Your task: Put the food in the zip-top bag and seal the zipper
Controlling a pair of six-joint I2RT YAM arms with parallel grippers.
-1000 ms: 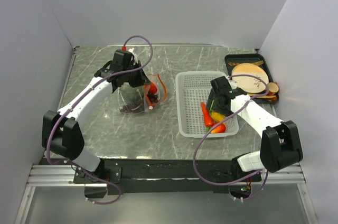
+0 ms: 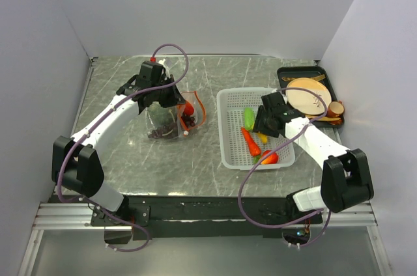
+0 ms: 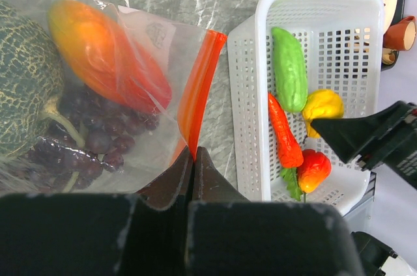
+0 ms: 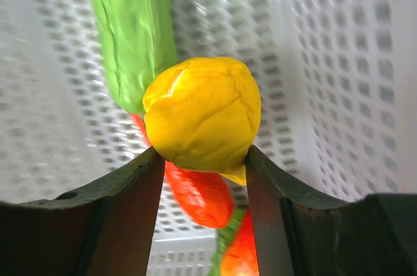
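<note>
The clear zip top bag [image 2: 161, 120] with an orange zipper strip [image 3: 202, 87] lies on the left of the table. Inside it, a dark green melon [image 3: 26, 81], a red-orange fruit [image 3: 111, 58] and dark grapes [image 3: 107, 133] show. My left gripper is shut on the bag's edge at the zipper strip. In the right wrist view, a yellow pepper [image 4: 202, 110] sits between the fingers of my right gripper, part open with a tip against each side; whether it is gripped is unclear. A green vegetable [image 3: 289, 69], a red carrot-like one [image 3: 284, 131] and a red-orange pepper [image 3: 314, 170] lie in the basket.
The white perforated basket [image 2: 223, 133] stands right of the bag, with bare table between them. Behind the right arm is a black tray [image 2: 284, 81] with a plate [image 2: 305, 95] and a brown cup [image 2: 335, 109]. Purple cables loop over both arms.
Within the basket, my right gripper has shifted slightly left and back. The yellow pepper, the green vegetable and the carrot-like one have moved leftward. My left arm and the bag stay put.
</note>
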